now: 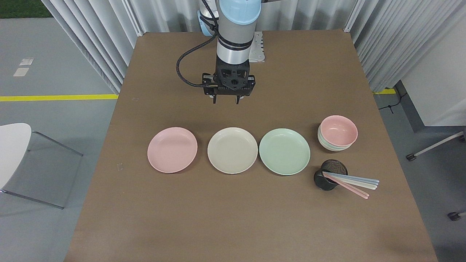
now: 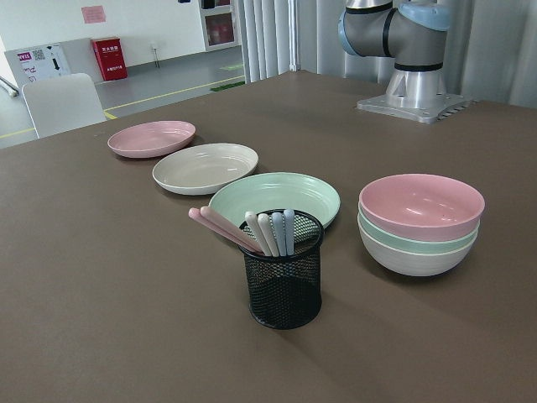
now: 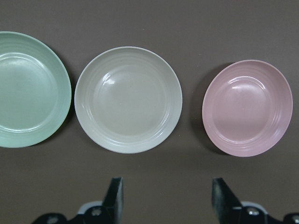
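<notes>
Three plates lie in a row on the brown table: pink (image 1: 172,149), white (image 1: 232,150) and mint (image 1: 284,151), all empty. To their right in the front view is a stack of bowls (image 1: 338,130), pink on top, with a black mesh cup (image 2: 284,290) of pink, white and blue chopsticks in front. My gripper (image 1: 226,99) hangs behind the white plate. In the wrist view its two fingers (image 3: 113,200) stand wide apart below the plates, open, with nothing between them.
The front half of the table (image 1: 209,218) is bare, as is the area left of the pink plate. A white chair (image 1: 13,150) stands off the table's left side.
</notes>
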